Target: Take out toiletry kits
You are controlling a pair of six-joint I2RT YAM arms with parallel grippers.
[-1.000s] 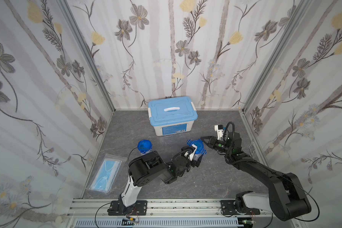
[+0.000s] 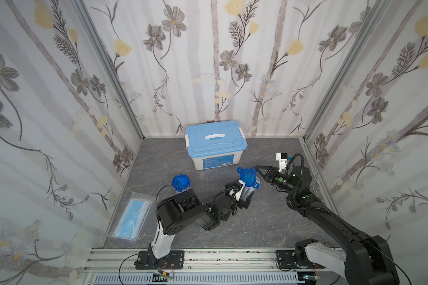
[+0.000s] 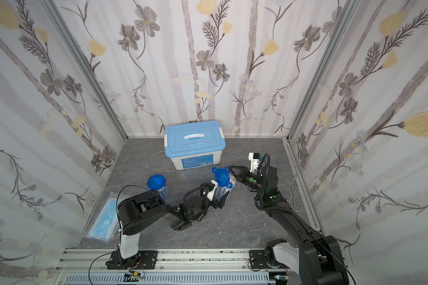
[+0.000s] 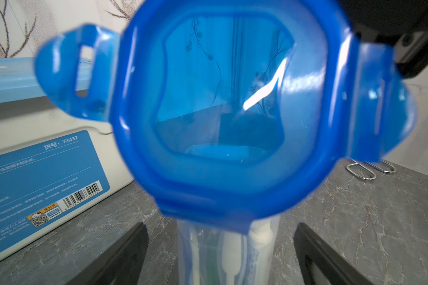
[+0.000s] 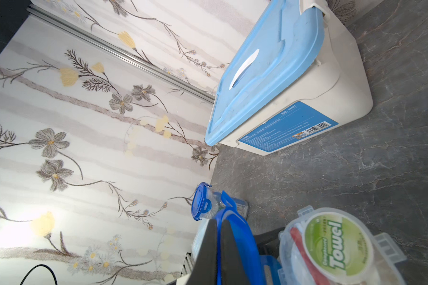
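A clear canister (image 2: 246, 192) with white items inside stands in front of the storage box. My left gripper is open around it, with gaps on both sides in the left wrist view. The canister's blue lid (image 4: 223, 190) is tilted in front of that camera, its clips spread. In the right wrist view my right gripper is shut on the lid's thin blue edge (image 5: 245, 237). There, a clear round top with a green Compressed Towel label (image 5: 337, 244) shows beside the lid. A second blue-lidded canister (image 3: 158, 182) stands at left.
The light blue storage box (image 2: 215, 137), its lid on, stands at the back. A clear packet with blue masks (image 2: 132, 218) lies at the left edge. Scissor handles (image 4: 372, 167) show behind the canister. The floor's front middle is clear.
The right gripper has risen slightly, and the blue lid has shifted up and toward the back with it, showing more of the clear canister below. The left gripper has barely moved.
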